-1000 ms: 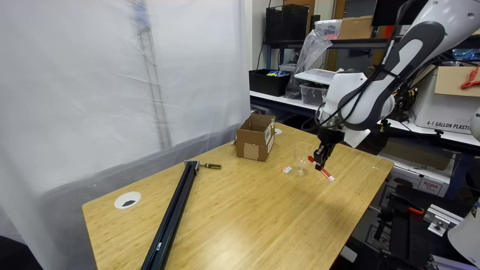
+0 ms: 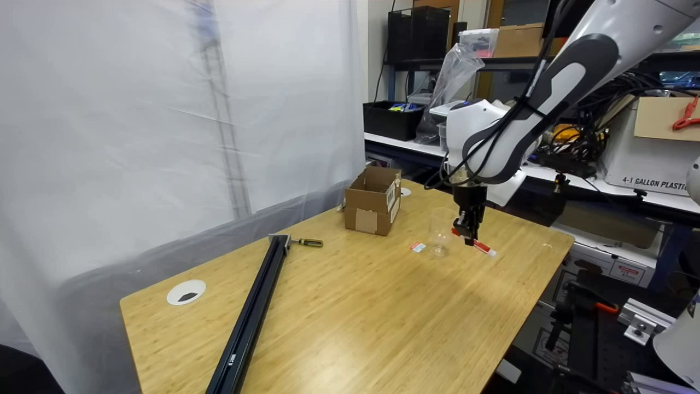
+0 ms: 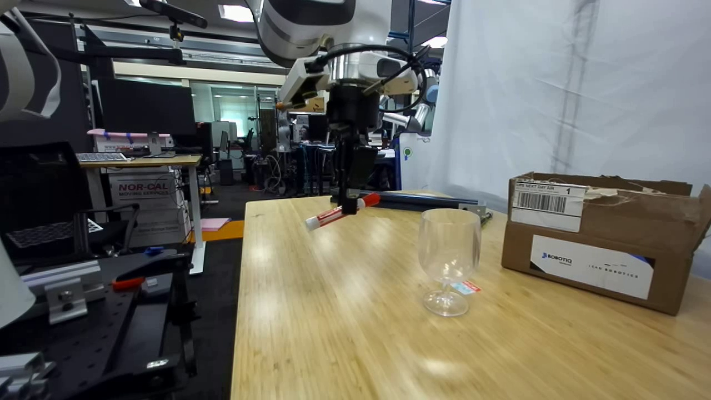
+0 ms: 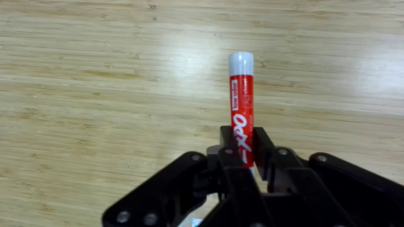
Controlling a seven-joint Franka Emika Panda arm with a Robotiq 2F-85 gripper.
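A red marker (image 4: 241,102) with a white end is pinched across its barrel by my gripper, which is shut on it. Exterior view 2 shows the marker (image 3: 333,215) tilted in the air, its red cap (image 3: 370,199) higher than its white end. There, the gripper (image 3: 349,206) is above the table and apart from a clear stemmed glass (image 3: 450,246). The glass stands upright and looks empty. Seen from exterior view 1, the gripper (image 2: 467,237) appears just right of the glass (image 2: 441,237).
An open cardboard box (image 2: 372,203) sits toward the back of the table. By the glass lies a small red and white card (image 2: 418,247). A long black rail (image 2: 252,308) and a screwdriver (image 2: 308,242) occupy the left side. The table's middle (image 2: 367,295) is clear.
The arm's wrist has swung left and become more upright in exterior view 1. The held marker's white end has shifted right and slightly up. The glass and box have stayed put.
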